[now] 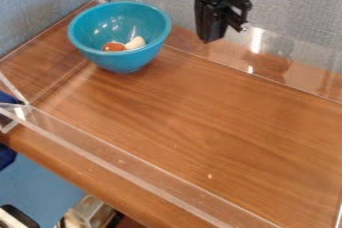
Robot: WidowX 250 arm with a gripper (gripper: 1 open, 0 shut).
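Note:
A turquoise bowl (120, 56) sits at the back left of the wooden tray floor, holding a small orange item (115, 47) and a pale item (135, 43). My black gripper (214, 27) hangs at the top, right of the bowl and apart from it. It looks shut, and I see nothing held in it.
Clear plastic walls (134, 173) edge the tray, with grey fabric panels (305, 22) behind. The middle and right of the wooden floor are clear. A dark blue object (6, 155) is outside at the left edge.

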